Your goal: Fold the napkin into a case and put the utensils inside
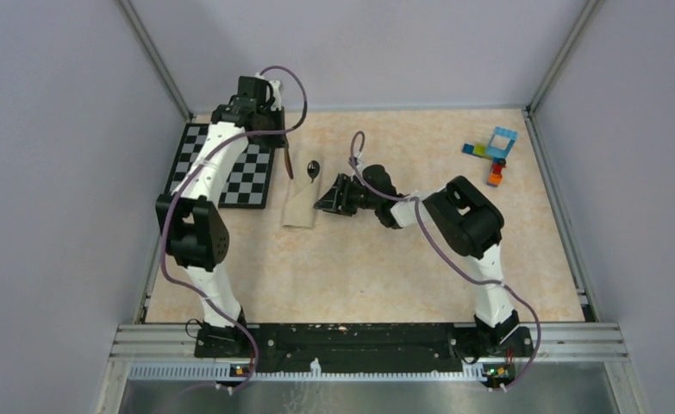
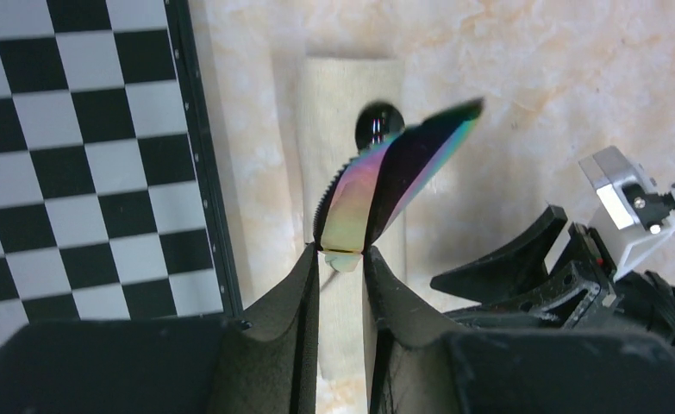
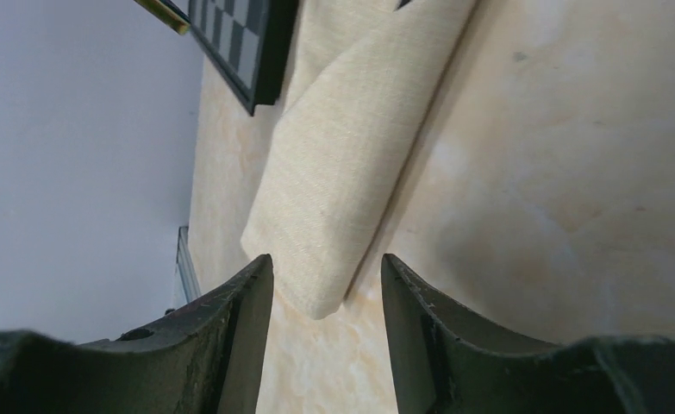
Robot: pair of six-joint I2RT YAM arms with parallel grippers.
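My left gripper is shut on an iridescent knife (image 2: pixel 411 159), held above the pale folded napkin (image 2: pixel 342 86). In the top view the knife (image 1: pixel 288 162) hangs down along the napkin's left side. A spoon (image 1: pixel 313 168) with a dark bowl lies on the napkin's upper part. My right gripper is open beside the lower end of the napkin (image 3: pixel 334 190), on its right, with nothing between its fingers.
A checkered board (image 1: pixel 243 197) lies left of the napkin, close by. Colored toy blocks (image 1: pixel 499 145) sit at the back right. The table (image 1: pixel 385 285) is clear at the front and in the middle right.
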